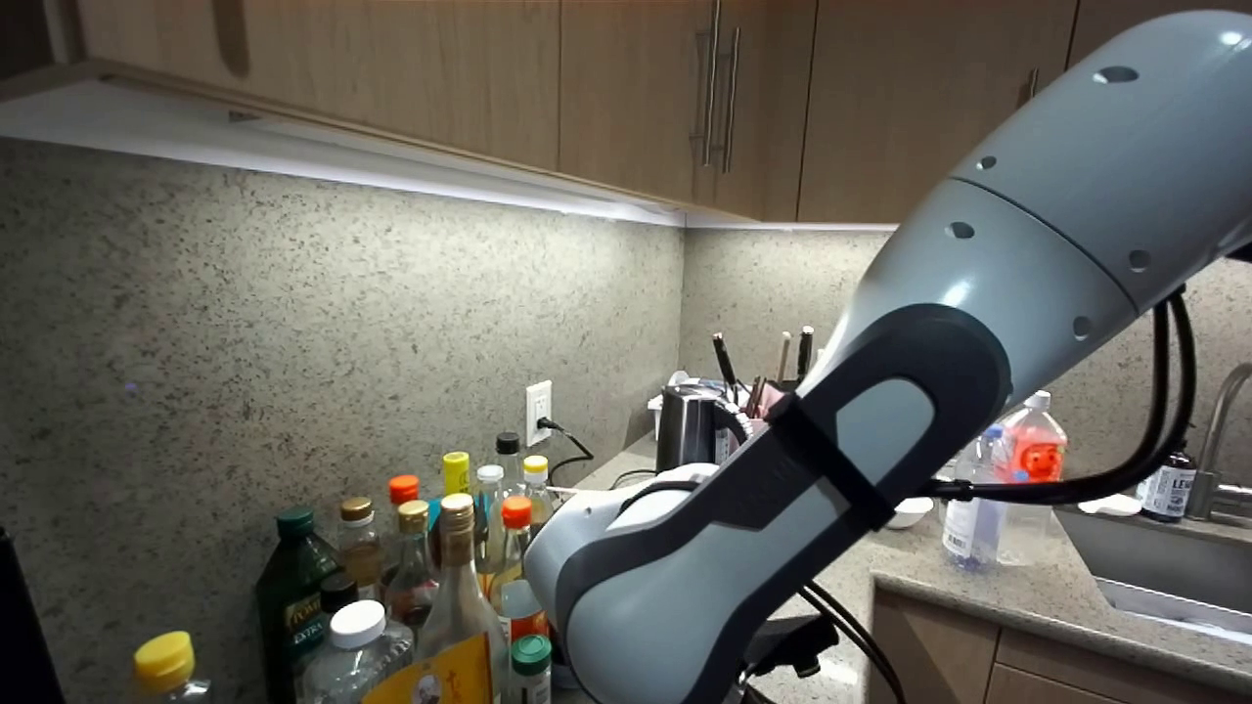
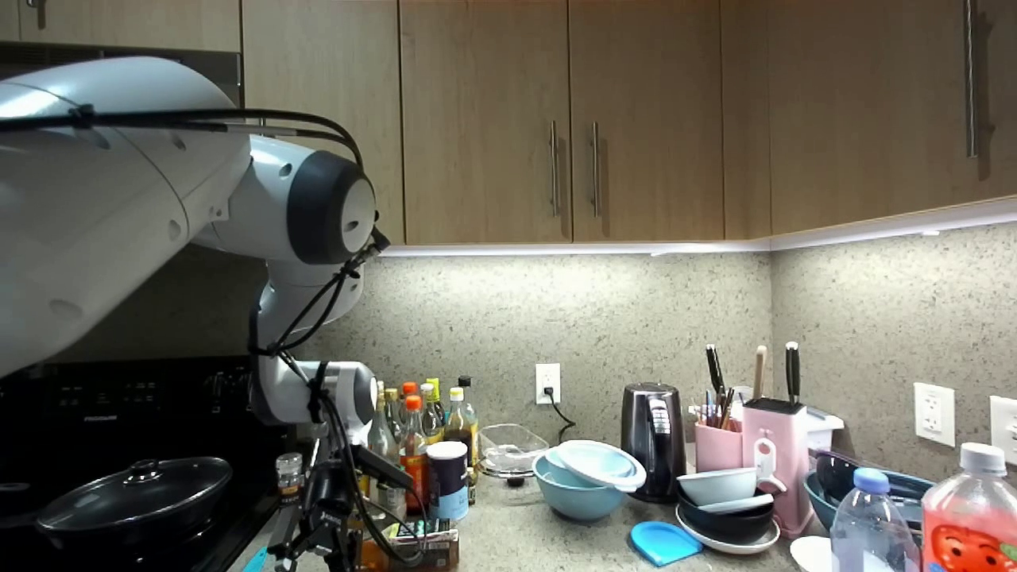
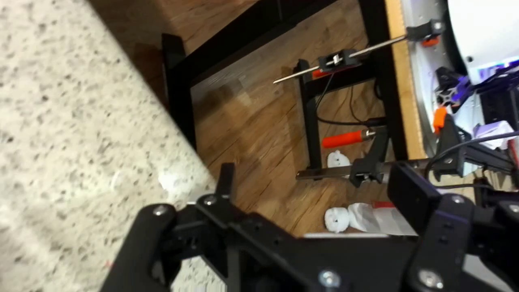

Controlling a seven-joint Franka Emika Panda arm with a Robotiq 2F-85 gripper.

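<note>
In the wrist view my gripper stands open. Its dark fingers (image 3: 225, 182) are wide apart, with the floor and a metal frame beyond them. Part of the speckled counter (image 3: 82, 121) lies to the left of the fingers. The second exterior view has the gripper (image 2: 310, 543) low at the counter's edge by the stove, left of a dark-and-blue canister with a white lid (image 2: 448, 481) and a small box (image 2: 429, 548). The arm hides the gripper's fingertips in the first exterior view.
Several bottles (image 1: 458, 575) crowd the wall beside the arm. A lidded pan (image 2: 138, 496) sits on the stove. Farther right stand blue bowls (image 2: 577, 486), a kettle (image 2: 653, 443) and a pink knife block (image 2: 777, 457). Some counter in front of the bowls is bare.
</note>
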